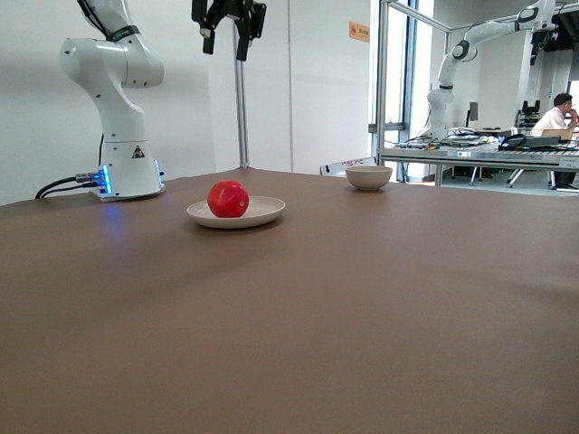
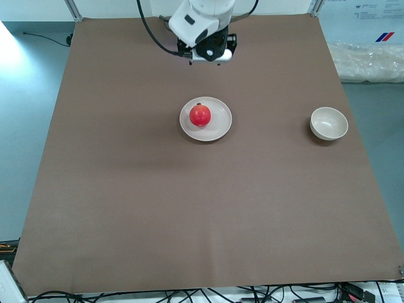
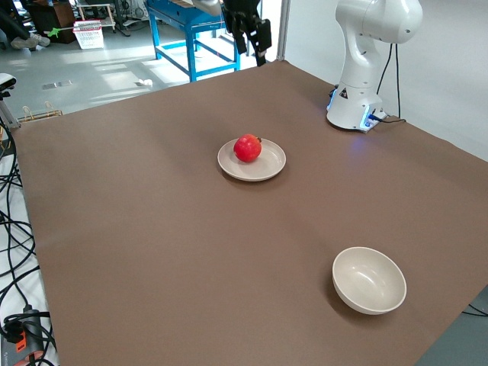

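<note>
A red pomegranate-like fruit (image 2: 199,115) rests on a white plate (image 2: 219,126) near the middle back of the brown table, also seen in the top view as fruit (image 1: 227,199). A small white bowl (image 2: 329,124) stands apart, to the right in the left view and near the front in the right view (image 3: 369,280). My gripper (image 1: 225,45) hangs high above the table at the back, clear of plate, fruit and bowl; its two black fingers stand apart with nothing visible between them.
The brown table (image 2: 208,208) is otherwise clear. Cables run along its outer edge, and white walls and my arm's base (image 1: 131,172) are at the back.
</note>
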